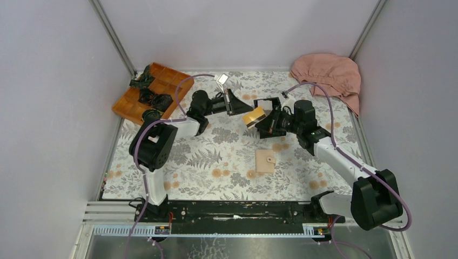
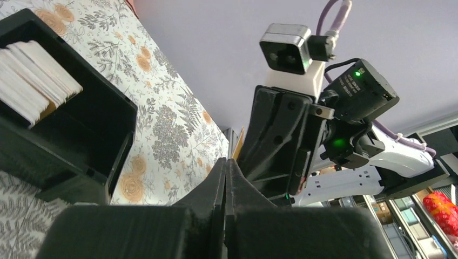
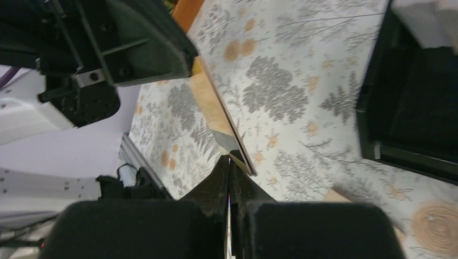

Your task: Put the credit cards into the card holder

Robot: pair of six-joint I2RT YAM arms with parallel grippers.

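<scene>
An orange-yellow card with a dark stripe stands out from my left gripper, and my right gripper is shut empty at its free end. In the right wrist view the card rises from the fingertips at a slant. My left gripper is shut on the card's far edge. It seems to touch the upper end of the card in the right wrist view; only a thin sliver of card appears in the left wrist view. A beige card holder with a snap tab lies flat nearer the front.
An open black box with white cards or sleeves sits on the table, partly hidden by the right gripper in the top view. At the back left is an orange compartment tray with dark items; a pink cloth lies back right. The patterned table's front left is clear.
</scene>
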